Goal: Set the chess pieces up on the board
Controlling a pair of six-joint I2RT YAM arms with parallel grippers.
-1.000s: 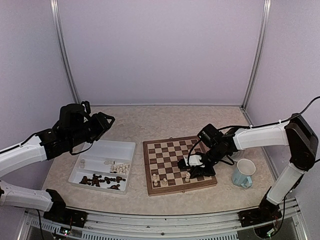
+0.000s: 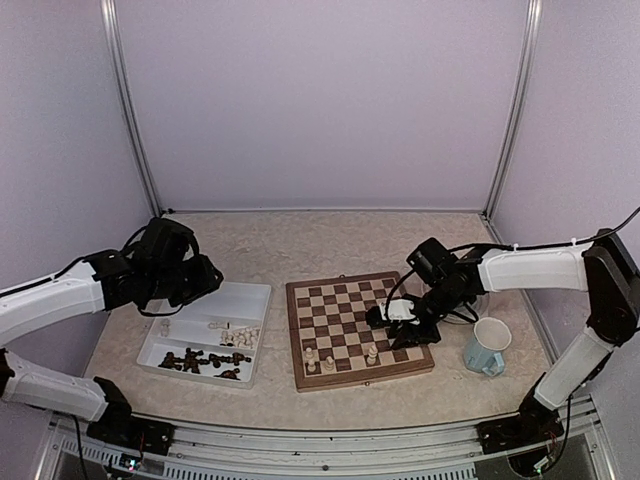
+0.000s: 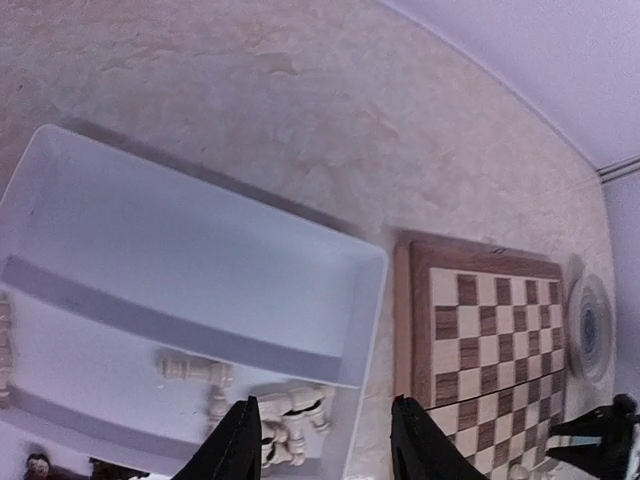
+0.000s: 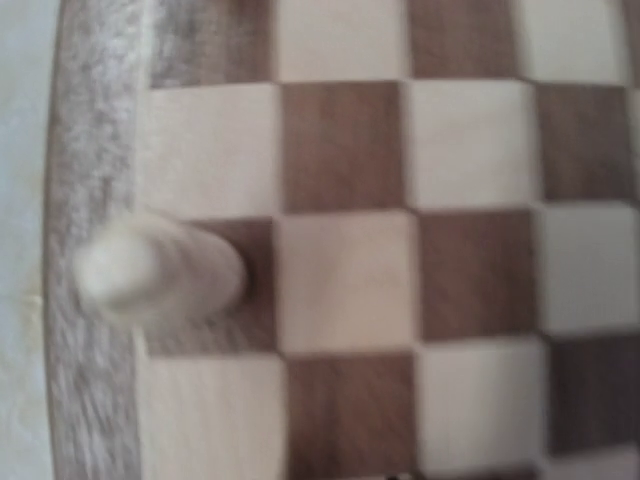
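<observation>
The chessboard [image 2: 340, 315] lies in the middle of the table, with a few white pieces upright on its near rows, one of them [image 4: 160, 270] blurred in the right wrist view. The divided tray [image 2: 262, 315] to its left holds white pieces [image 3: 195, 369] and dark pieces [image 2: 195, 360], lying loose. My left gripper is open above the tray, nothing between its fingertips. My right gripper [image 2: 410, 335] hovers over the board's near right; its fingers are too dark to read in the top view and outside the right wrist view.
A light blue mug [image 2: 485, 350] stands right of the board. A round clear dish [image 3: 590, 330] sits behind it, partly hidden by my right arm. The back of the table [image 2: 300, 240] is clear.
My left gripper has moved down and slightly left toward the tray. My right gripper has risen and shifted right, leaving a white piece standing on the board.
</observation>
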